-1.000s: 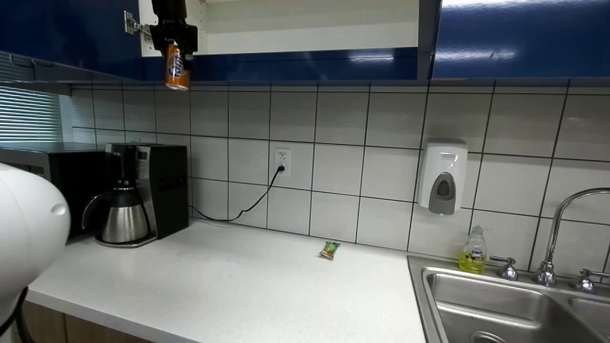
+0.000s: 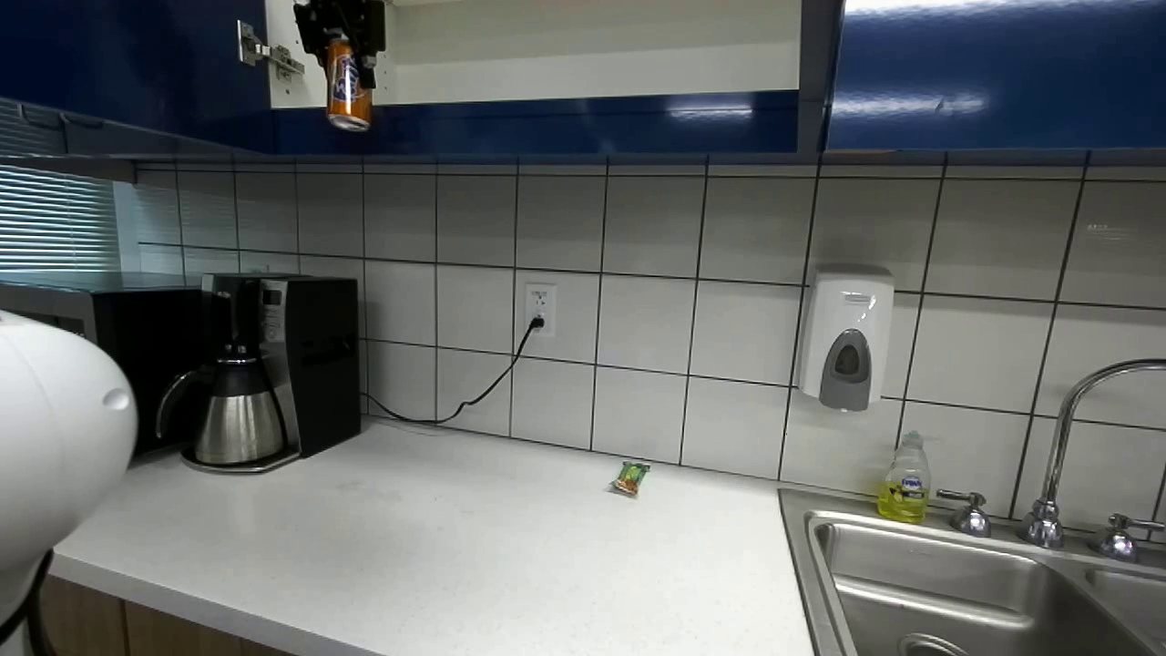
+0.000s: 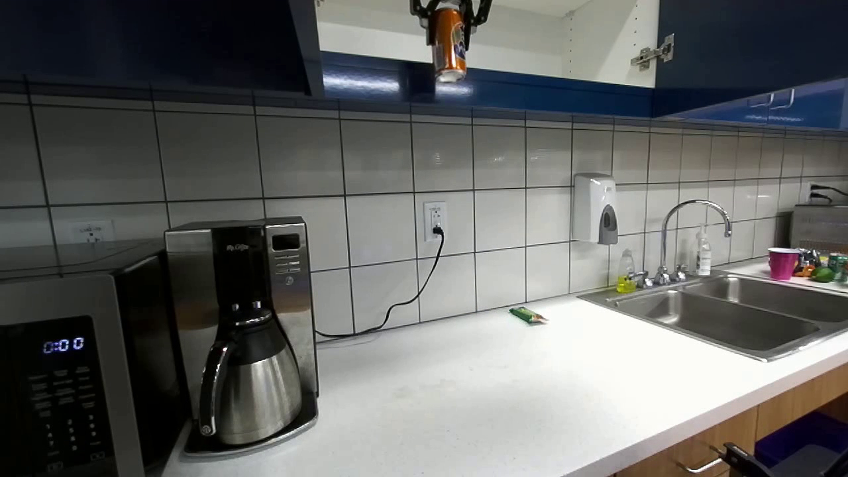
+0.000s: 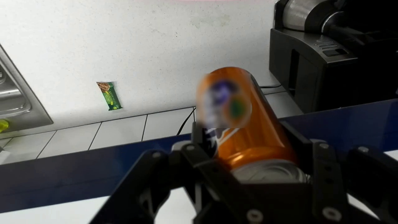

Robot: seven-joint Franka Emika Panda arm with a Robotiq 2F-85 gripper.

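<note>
An orange soda can [image 2: 347,89] hangs below my gripper [image 2: 352,60], which is shut on it, in front of the open upper cabinet [image 2: 590,71]. Exterior view 2 has the can [image 3: 449,40] near the top edge, its lower end overlapping the cabinet's blue bottom edge [image 3: 509,87]. Up close in the wrist view, the can [image 4: 257,123] lies between the fingers of my gripper, its silver end toward the palm. Most of the gripper body is cut off at the top of exterior view 2.
A green-wrapped bar [image 2: 630,477] lies on the white counter [image 2: 459,547], otherwise mostly clear. The coffee maker [image 3: 290,318] and microwave [image 3: 79,358] stand left, the sink [image 2: 940,579] right. Open cabinet doors [image 2: 131,66] flank the cabinet opening.
My gripper has risen with the can, which now sits higher and slightly further right and is tilted a little. The counter items have not moved.
</note>
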